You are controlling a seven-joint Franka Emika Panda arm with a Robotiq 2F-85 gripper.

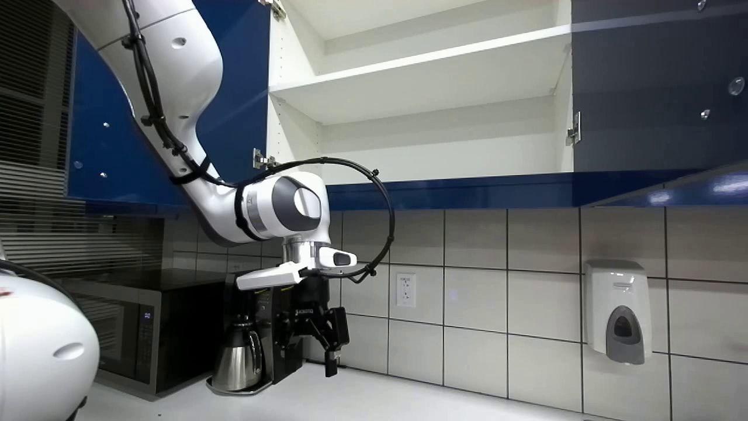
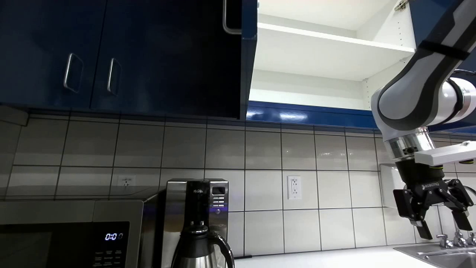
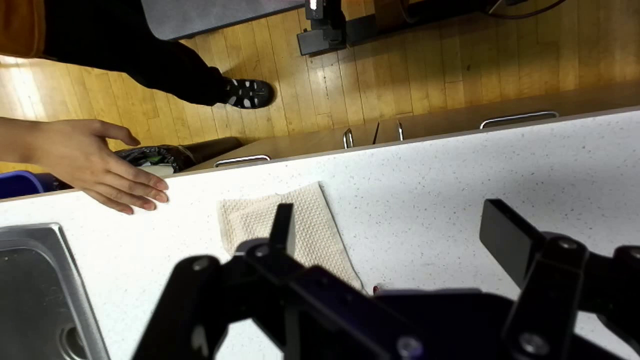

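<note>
My gripper is open above the white counter, its two black fingers wide apart with nothing between them. Exterior view 2 also shows the gripper (image 2: 444,225) hanging fingers-down, clear of any object. A folded beige cloth (image 3: 318,231) lies on the counter below, partly covered by the left finger in the wrist view. Close to the cloth's corner, a small red-tipped thing (image 3: 376,289) peeks out from behind the gripper body; most of it is hidden.
A person's hand (image 3: 114,168) reaches over the counter edge near the sink (image 3: 63,258). Along the wall stand a coffee maker with a steel carafe (image 1: 238,365) and a microwave (image 1: 140,337). Overhead, the open cabinet's shelves (image 1: 435,77) look empty. Counter right of the cloth is clear.
</note>
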